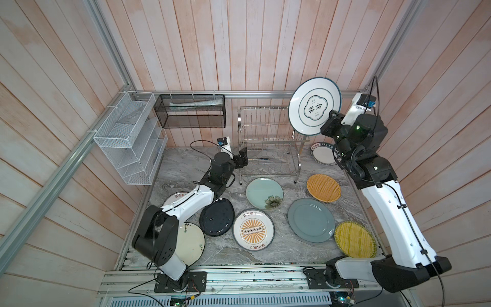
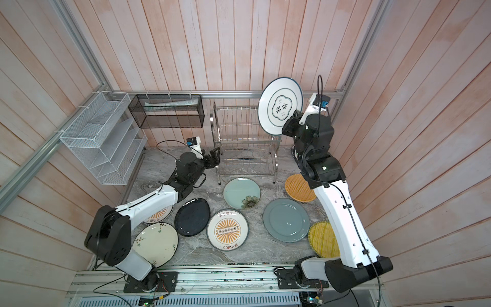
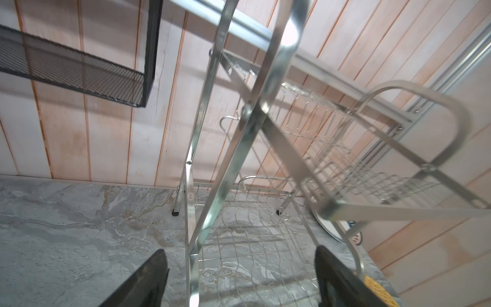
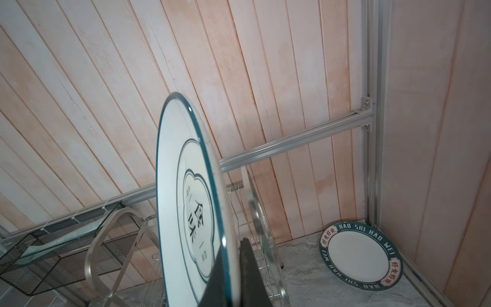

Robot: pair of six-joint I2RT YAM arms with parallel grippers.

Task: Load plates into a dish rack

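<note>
A white plate with a blue rim and characters (image 1: 307, 99) is raised upright at the upper right of the silver dish rack (image 2: 245, 161), tilted, with my right gripper shut on its edge. In the top views it covers part of the rack's top tier. My left gripper is beside the rack's left end; its two blurred fingers stand apart with the rack's frame and wire visible between them, holding nothing.
Several plates lie across the grey counter in front of the rack, including a mint one (image 1: 260, 192) and a black one (image 1: 214, 217). A HAO SHI HAO WEI plate (image 4: 358, 255) lies behind right. Wire shelves (image 1: 122, 138) and a black basket (image 1: 189, 115) hang on the walls.
</note>
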